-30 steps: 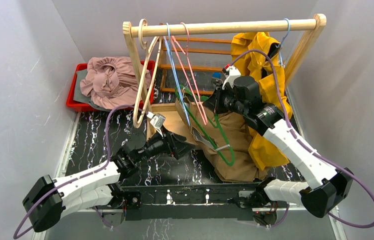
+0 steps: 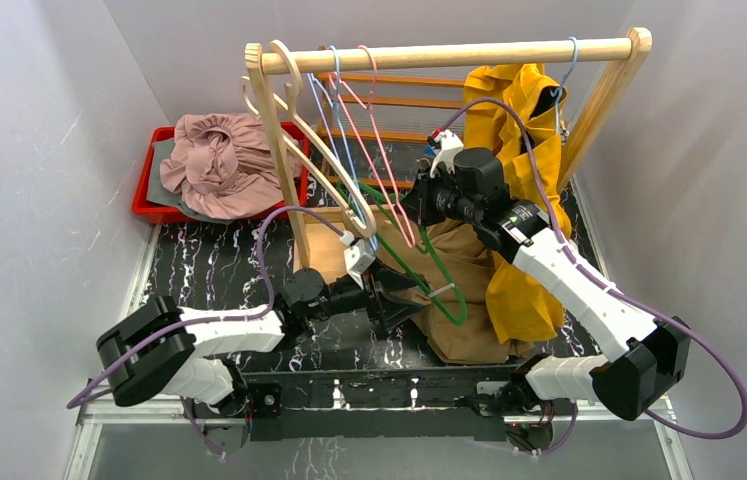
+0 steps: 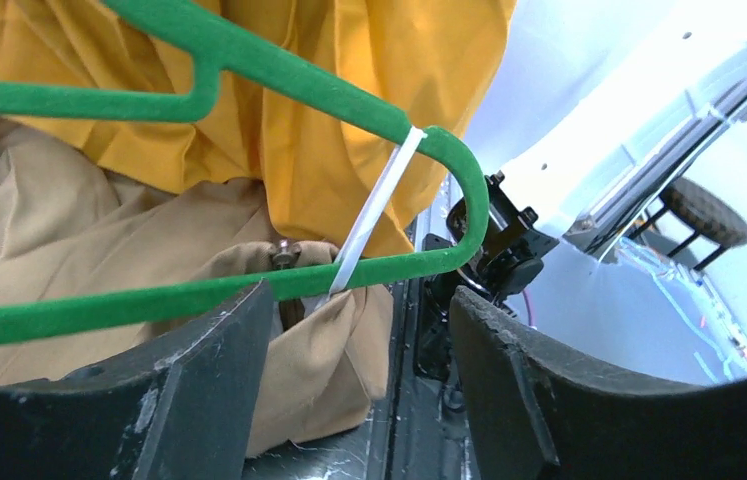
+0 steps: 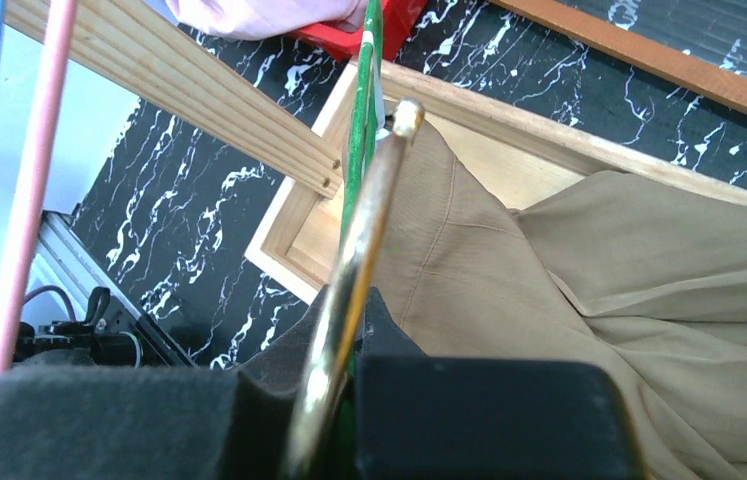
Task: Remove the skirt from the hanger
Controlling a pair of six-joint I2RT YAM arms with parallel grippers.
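A green hanger (image 2: 461,310) hangs tilted below the rail, its upper part held in my shut right gripper (image 2: 421,205), where a metal hook (image 4: 369,240) also shows in the right wrist view. The khaki skirt (image 4: 589,260) lies heaped in and over the wooden tray (image 4: 489,160). My left gripper (image 2: 411,298) is part open at the hanger's lower end; in the left wrist view the green tube with a white band (image 3: 379,200) spans just beyond its fingers.
A wooden rack (image 2: 469,52) carries beige, blue and pink hangers and a yellow garment (image 2: 524,300) at the right. A red basket (image 2: 149,200) with clothes stands back left.
My left gripper has moved right to the green hanger's lower end. The green hanger has shifted slightly, the khaki skirt sits lower, and the beige hangers have swung.
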